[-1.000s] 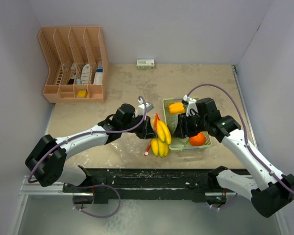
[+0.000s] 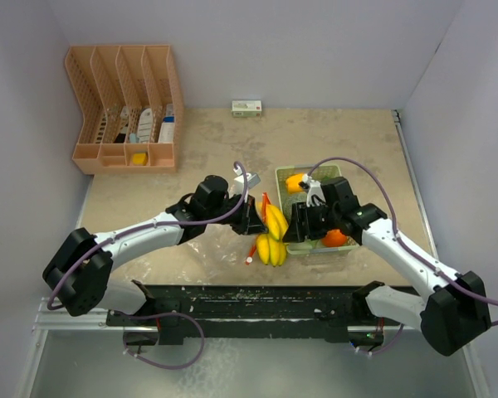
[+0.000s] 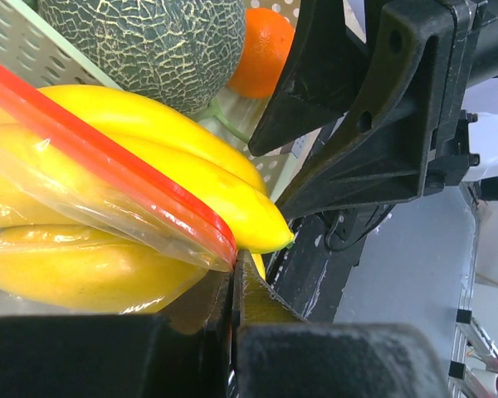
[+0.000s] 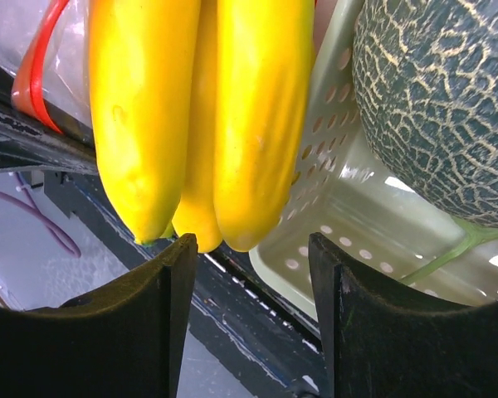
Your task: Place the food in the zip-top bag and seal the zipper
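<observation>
A bunch of yellow bananas [image 2: 271, 247] [image 3: 188, 177] lies partly in a clear bag with a red zipper [image 3: 109, 158] [image 4: 39, 67]. My left gripper [image 2: 253, 230] is shut at the zipper's end; whether it pinches the bag is unclear. My open right gripper [image 2: 296, 231] hangs just right of the bananas, by their tips, nothing between its fingers. The green basket [image 2: 315, 252] [image 4: 352, 235] holds a melon [image 3: 141, 41] [image 4: 438, 99], an orange fruit [image 2: 334, 238] [image 3: 262, 53] and a yellow item [image 2: 295, 182].
A peach divided organizer [image 2: 90, 152] stands at back left and a small box [image 2: 246, 108] at the back. The table [image 2: 197, 136] is otherwise clear behind the arms; its dark front edge is just below the bananas.
My right gripper has moved leftward, toward the bananas. The left arm and bananas look unchanged.
</observation>
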